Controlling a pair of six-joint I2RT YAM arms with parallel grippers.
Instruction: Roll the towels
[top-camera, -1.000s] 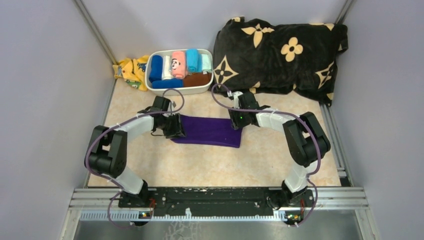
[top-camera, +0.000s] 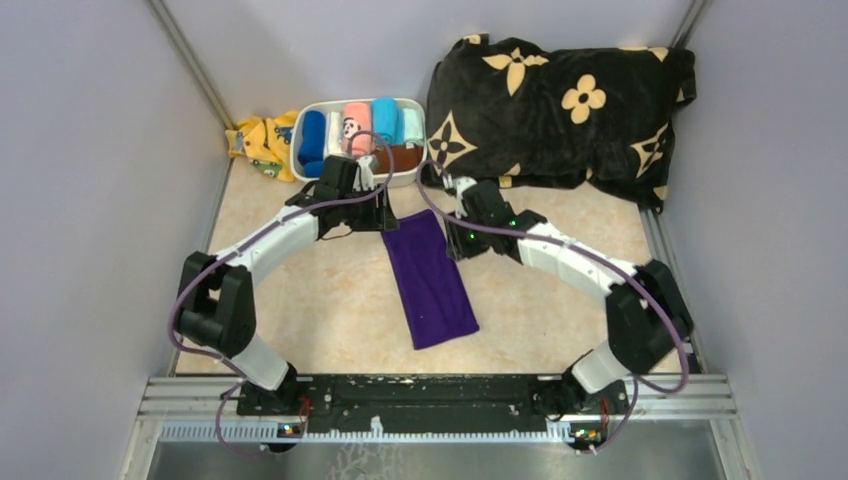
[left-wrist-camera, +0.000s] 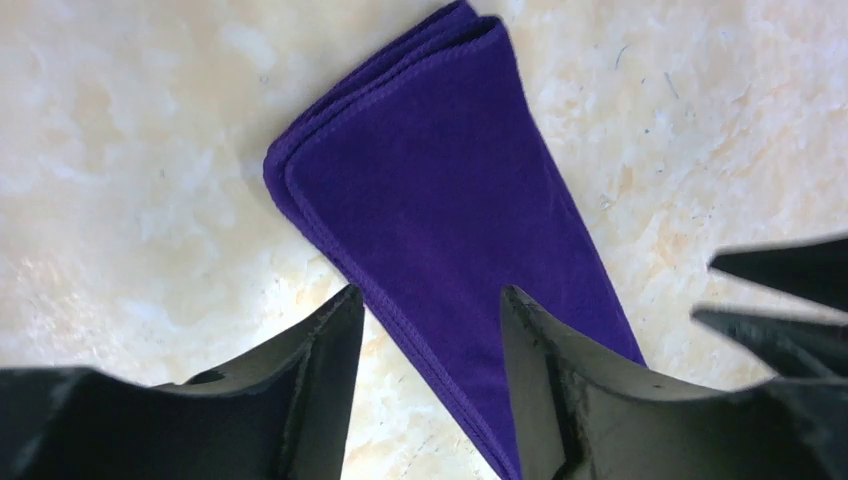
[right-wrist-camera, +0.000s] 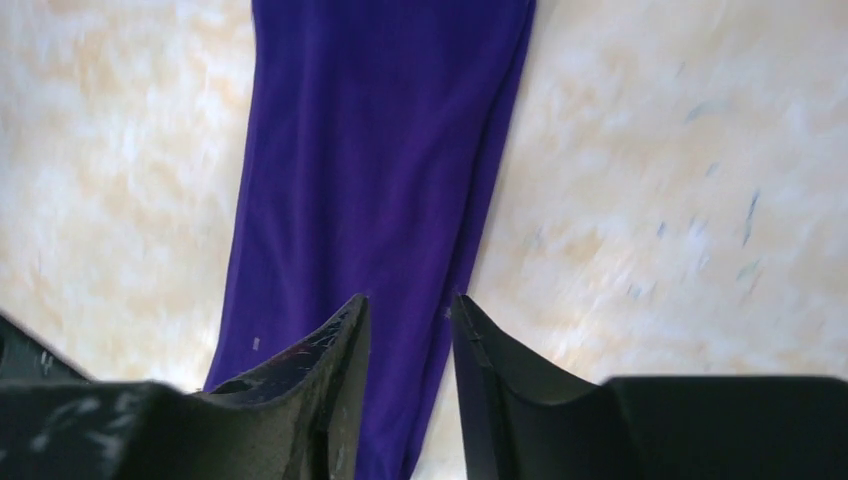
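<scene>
A purple towel (top-camera: 430, 290) lies folded into a long strip running front to back on the table; its layered edges show in the left wrist view (left-wrist-camera: 420, 180) and the right wrist view (right-wrist-camera: 360, 160). My left gripper (top-camera: 383, 220) is above the towel's back-left corner, its fingers apart (left-wrist-camera: 430, 310). My right gripper (top-camera: 458, 245) is beside the back-right part of the strip, fingers part open (right-wrist-camera: 410, 310). Neither shows cloth held between its fingers.
A white bin (top-camera: 297, 170) of rolled towels stands at the back, with a yellow cloth (top-camera: 260, 145) to its left and a black patterned blanket (top-camera: 560, 120) to its right. The table (top-camera: 300, 310) is clear on both sides.
The towel has turned from lying left to right to lying front to back. Since about a second ago my left gripper has moved backward, and the right gripper has shifted slightly left.
</scene>
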